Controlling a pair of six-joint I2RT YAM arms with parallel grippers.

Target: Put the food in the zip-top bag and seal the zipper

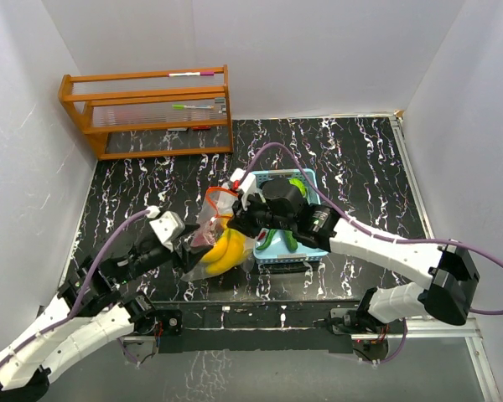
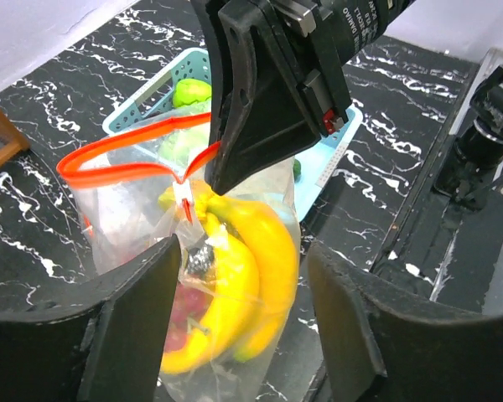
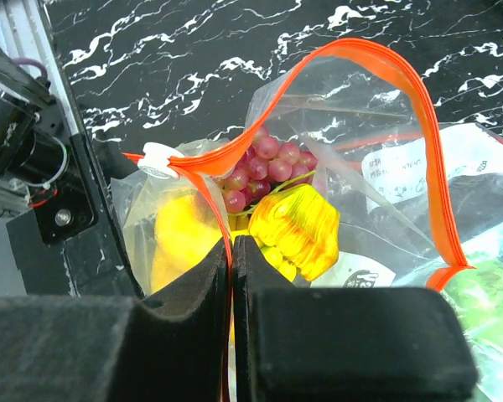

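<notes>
A clear zip top bag point(image 2: 121, 218) with an orange zipper rim stands with its mouth open. Inside it are yellow bananas point(image 2: 264, 251) and pink grapes point(image 3: 270, 167). My right gripper is shut on the bag's orange rim, near the white slider point(image 3: 158, 159), which sits at one end of the zipper. To the left of the bag, my left gripper is part open. In its wrist view the bag appears beyond the parted fingers point(image 2: 126, 327), and nothing shows gripped between them.
A light blue basket point(image 1: 272, 268) with green vegetables point(image 1: 291, 240) stands right of the bag, beneath the right arm. At the back left is a wooden rack point(image 1: 147, 155) with pens. The dark marbled table is clear at the back right.
</notes>
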